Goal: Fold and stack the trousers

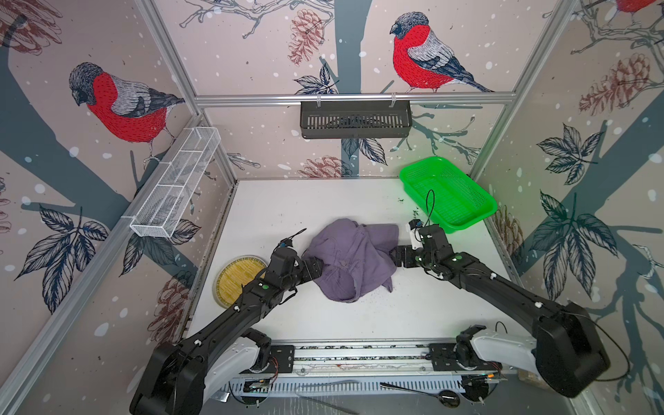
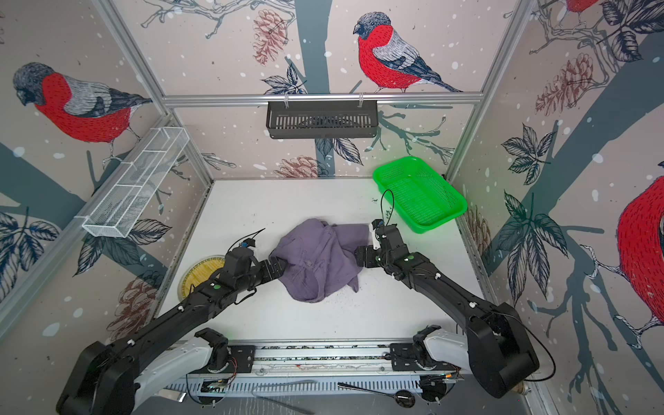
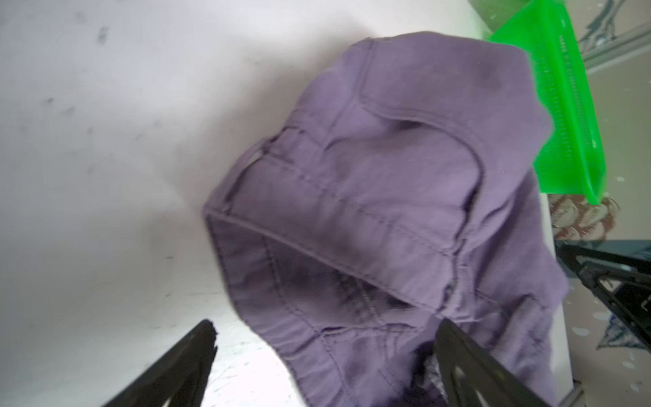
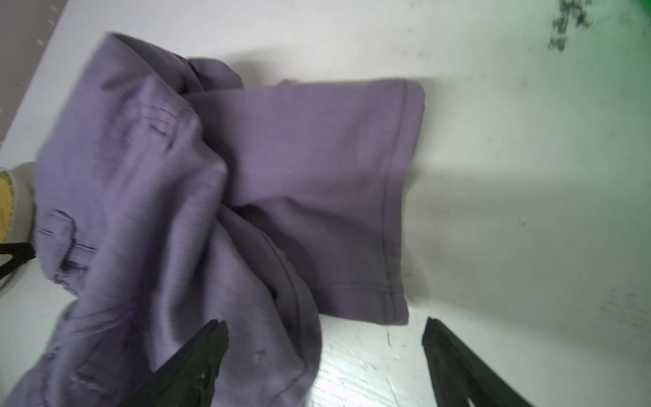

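The purple trousers [image 1: 349,259] lie crumpled in a heap at the middle of the white table. One flat leg end [image 4: 339,162] sticks out on the right side of the heap. At the heap's left edge is my left gripper, its fingers spread wide; a waistband-like edge [image 3: 257,224] shows ahead of them. On the opposite side my right gripper stands open close to the leg end, with part of a fold below its left finger. Neither gripper has cloth pinched in it. The heap's underside is hidden.
A green basket [image 1: 449,193] occupies the back right corner of the table. A round yellow dish [image 1: 235,280] sits behind the left arm. White table [image 1: 269,200] is bare at the back left and along the front.
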